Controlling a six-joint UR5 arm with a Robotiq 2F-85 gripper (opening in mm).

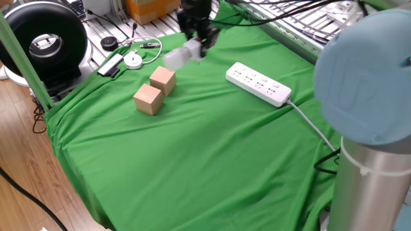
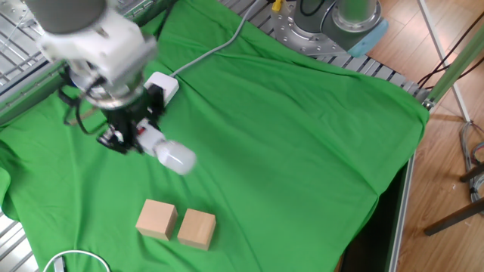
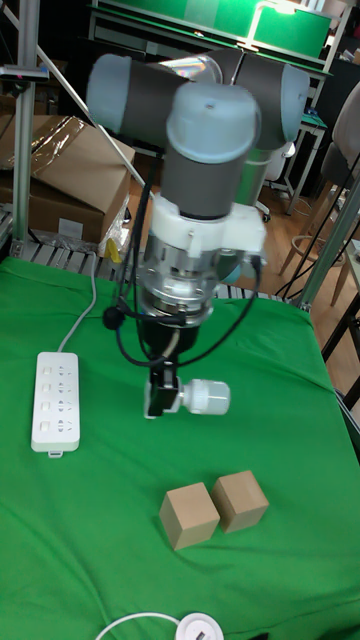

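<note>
A white bulb-shaped object (image 1: 177, 59) is held sideways in the air, its rounded translucent end pointing away from the fingers. My black gripper (image 2: 139, 136) is shut on its narrower end; the fingers are blurred in exterior view 1. Two plain wooden blocks, one (image 3: 190, 516) slightly nearer the power strip and the other (image 3: 241, 500) beside it, rest on the green cloth. In exterior view 3 the bulb (image 3: 207, 397) hangs above and behind them, touching neither. The white power strip (image 1: 259, 84) lies flat on the cloth, partly hidden by the arm in exterior view 2.
A grey cord (image 1: 313, 126) runs from the strip toward the arm's base. A white cable with a round puck (image 1: 133, 60) lies at the cloth's edge, near a black ring-shaped device (image 1: 46, 40). Much of the green cloth (image 1: 192, 160) is bare.
</note>
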